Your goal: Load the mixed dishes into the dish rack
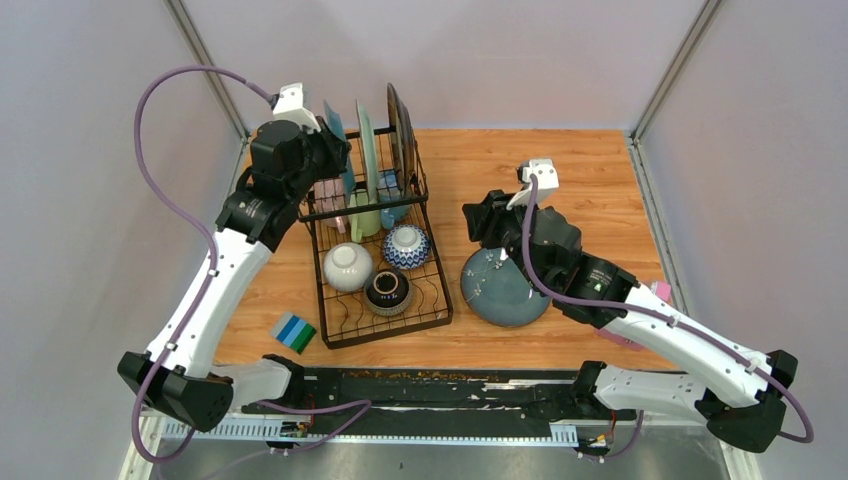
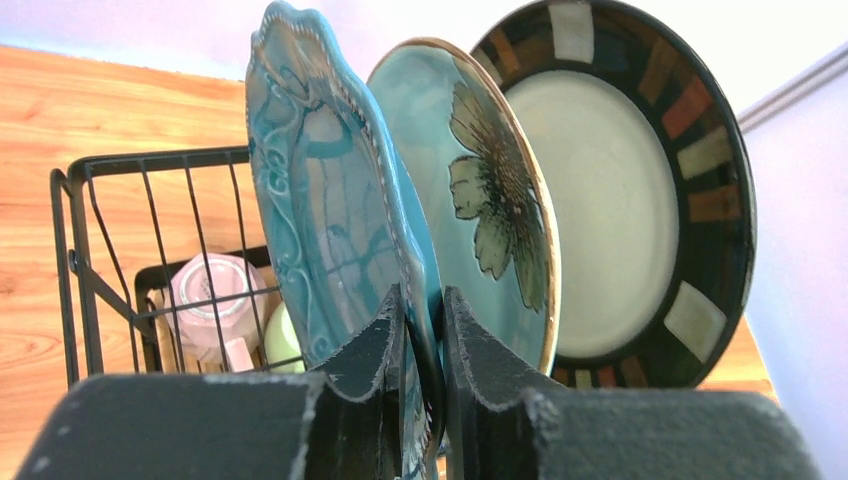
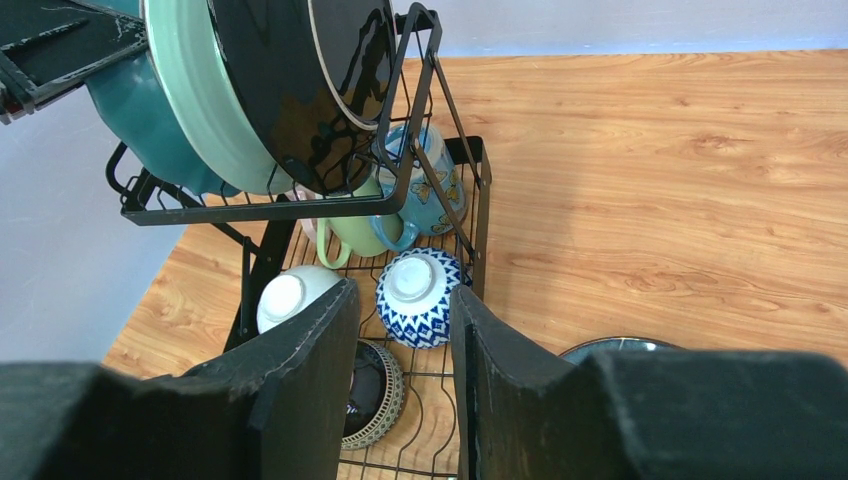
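Observation:
My left gripper is shut on a blue plate (image 2: 340, 200), standing upright in the rack's upper tier beside a flower plate (image 2: 500, 190) and a dark-rimmed plate (image 2: 590, 200). The black dish rack (image 1: 385, 336) also holds mugs, a white bowl (image 1: 348, 263), a blue-patterned bowl (image 1: 405, 243) and a dark bowl (image 1: 386, 287). My right gripper, partly open and empty, hangs right of the rack, above a grey-blue plate (image 1: 500, 285) lying on the table.
A striped sponge (image 1: 293, 331) lies left of the rack's front. A pink object (image 1: 660, 290) is partly hidden behind the right arm. The wooden table's back right is clear.

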